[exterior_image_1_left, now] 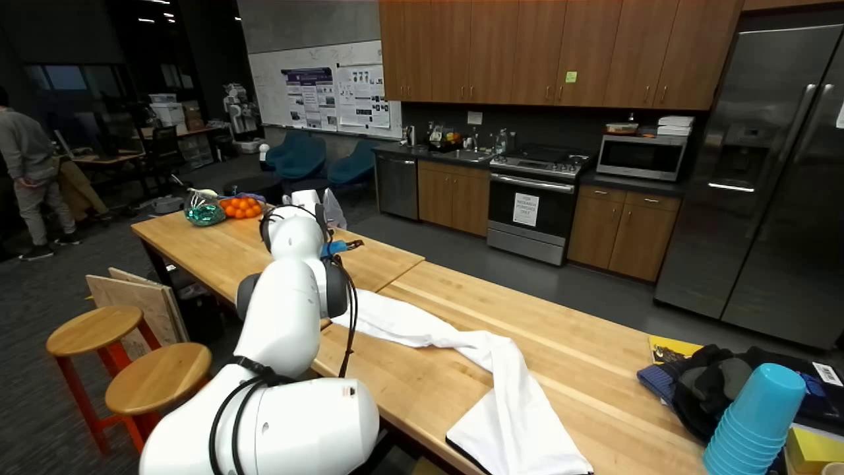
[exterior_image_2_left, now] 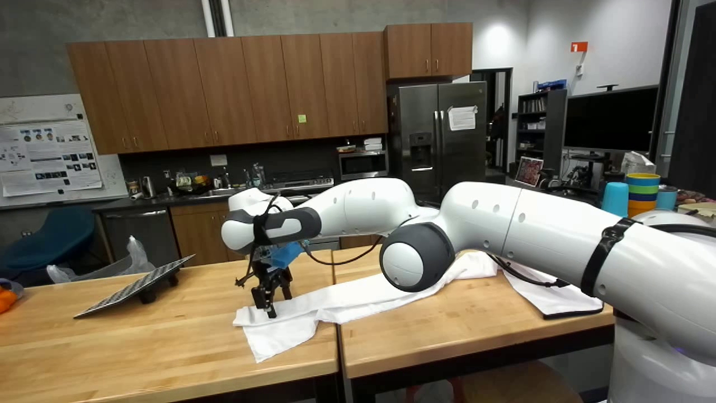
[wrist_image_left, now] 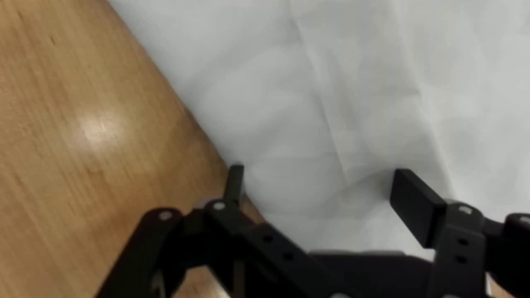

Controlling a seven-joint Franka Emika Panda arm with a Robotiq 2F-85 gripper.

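A long white cloth (exterior_image_1_left: 506,380) stretches in loose folds along the wooden table, its far end hidden behind the arm in the first exterior view. That end (exterior_image_2_left: 275,339) shows in the second exterior view, flat on the table with my gripper (exterior_image_2_left: 278,309) pointing down at it. In the wrist view the gripper is partly open. One finger (wrist_image_left: 234,183) is at the cloth's edge by bare wood, and the other finger (wrist_image_left: 417,208) is over the white cloth (wrist_image_left: 318,99). The cloth lies flat between them; contact with the fingers cannot be told.
A dark slanted panel (exterior_image_2_left: 137,285) stands left of the gripper. Stacked blue cups (exterior_image_1_left: 752,419) and dark gloves (exterior_image_1_left: 704,380) occupy the table's near right end. Oranges (exterior_image_1_left: 239,207) sit at the far end. A seam crosses the table beneath the cloth. Bare wood lies left of the gripper.
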